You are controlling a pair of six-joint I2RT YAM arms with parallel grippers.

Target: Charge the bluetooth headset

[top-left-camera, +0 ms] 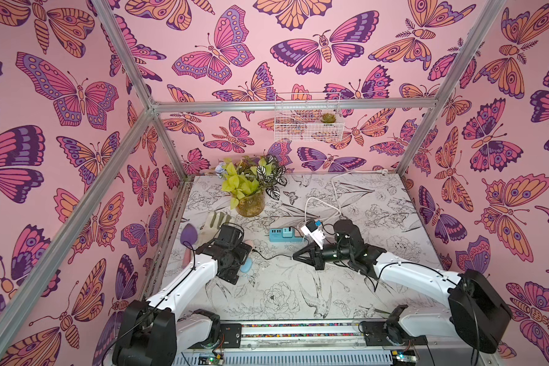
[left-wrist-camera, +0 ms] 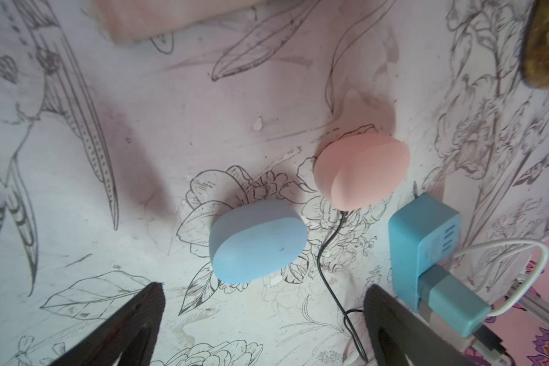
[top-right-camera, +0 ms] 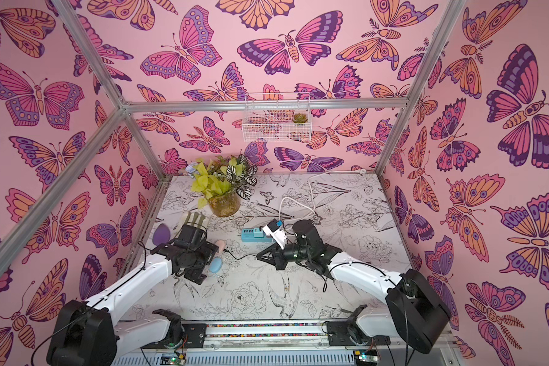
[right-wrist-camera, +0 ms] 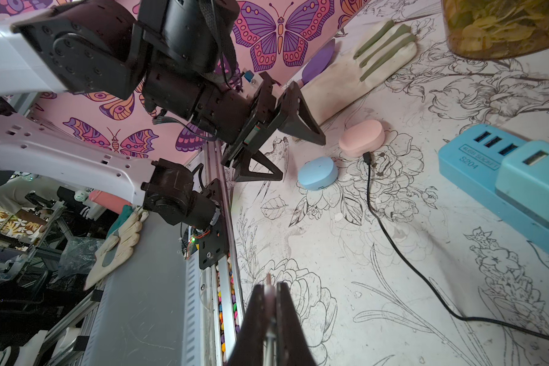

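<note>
A pink oval case (right-wrist-camera: 360, 137), with a black cable (right-wrist-camera: 402, 256) plugged into its underside end, lies beside a light blue oval case (left-wrist-camera: 256, 244) on the table. My left gripper is open above and beside them, with nothing between its fingers. The cable runs toward a blue USB power strip (right-wrist-camera: 469, 170). My right gripper is shut, nothing clearly held between its fingers, right of and in front of the strip in the top views.
A potted plant (top-left-camera: 250, 204) stands at back left, with a striped glove (right-wrist-camera: 347, 85) and a purple-headed utensil (top-right-camera: 161, 235) at the left edge. White cables lie behind the strip. The front middle of the table is clear.
</note>
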